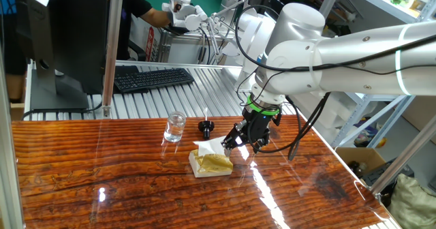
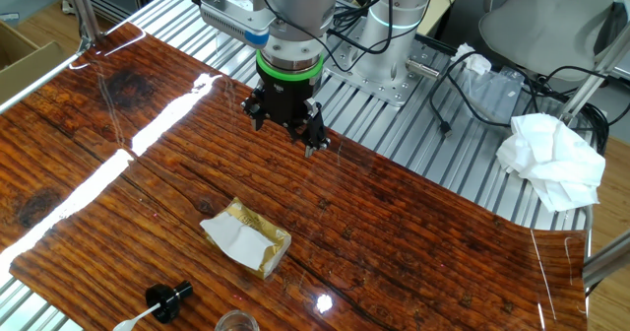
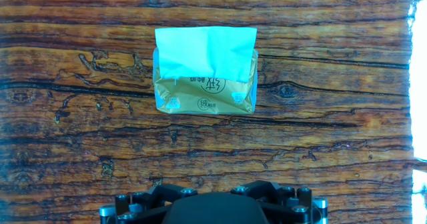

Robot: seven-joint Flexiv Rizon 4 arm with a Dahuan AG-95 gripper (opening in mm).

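Note:
A pack of tissues (image 3: 207, 97) in gold wrapping lies on the wooden table, a white tissue (image 3: 207, 51) sticking out of its top. In exterior view 2 the black gripper (image 2: 283, 134) hangs above the table, on the robot-base side of the pack and clear of it. Its fingers (image 2: 315, 139) stand apart with nothing between them. Along the lower edge of the wrist view the gripper shows only in part, its two sides spread wide and the pack farther up the picture.
A clear glass (image 1: 174, 127) and a small black holder (image 1: 206, 127) with a white stick stand near the pack. Crumpled white material (image 2: 551, 161) lies on the metal slats at the right. Much of the wooden table (image 1: 102, 168) is bare.

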